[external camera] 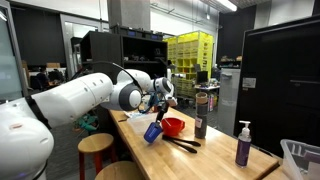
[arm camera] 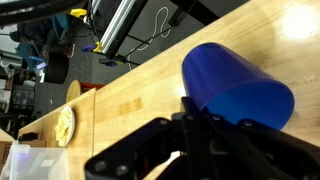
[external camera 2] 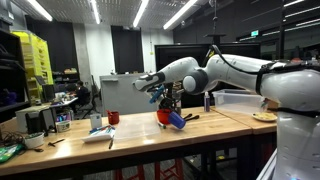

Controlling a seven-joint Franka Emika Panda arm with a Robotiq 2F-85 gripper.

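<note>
A blue cup (external camera: 152,132) hangs tilted over the table's near edge, with my gripper (external camera: 159,119) shut on it. In the wrist view the cup (arm camera: 238,88) fills the right middle, and the dark fingers meet its near side. Just behind the cup stands a red bowl (external camera: 175,127) on the table. Dark kitchen tongs (external camera: 183,145) lie on the wood in front of the bowl. From the other side, the cup (external camera 2: 176,119) appears close to the bowl (external camera 2: 163,117).
A dark canister (external camera: 201,127) and a purple pump bottle (external camera: 243,146) stand on the right of the table (external camera: 215,160). A clear bin (external camera: 302,158) is at the far right. Stools (external camera: 96,142) stand by the near edge. Free wood lies between cup and bottle.
</note>
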